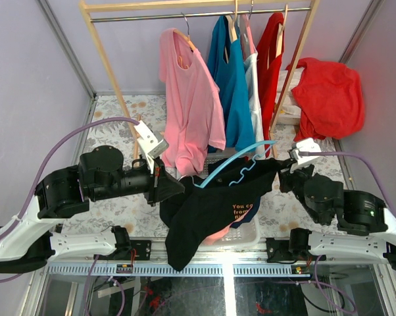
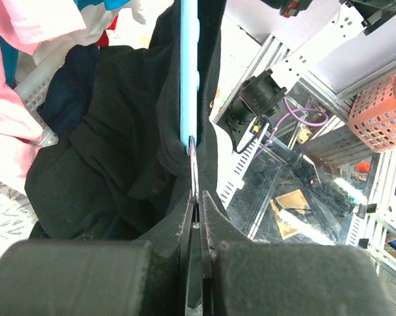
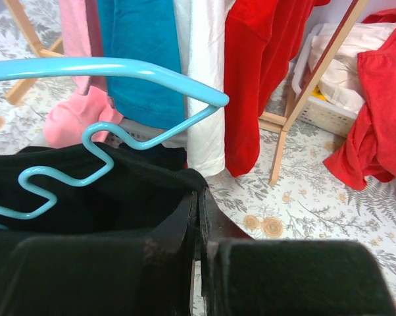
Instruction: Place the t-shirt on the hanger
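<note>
The black t-shirt (image 1: 211, 217) hangs in folds between my two arms, with lettering on its front. A light blue hanger (image 1: 234, 160) lies across its top; the left end dips into the cloth. In the left wrist view my left gripper is shut on the thin metal hook (image 2: 193, 164) of the hanger. My right gripper is shut on the edge of the black shirt (image 3: 145, 168). In the right wrist view the hanger's right end (image 3: 214, 97) sticks out above the cloth, outside the shirt.
Behind stands a wooden rack with a metal rail (image 1: 204, 14), holding a pink shirt (image 1: 191, 99), a teal shirt (image 1: 231, 92) and red clothing (image 1: 269, 66). A red garment (image 1: 329, 99) drapes over a white bin at the right. Under the shirt sits a clear basket (image 1: 247, 236).
</note>
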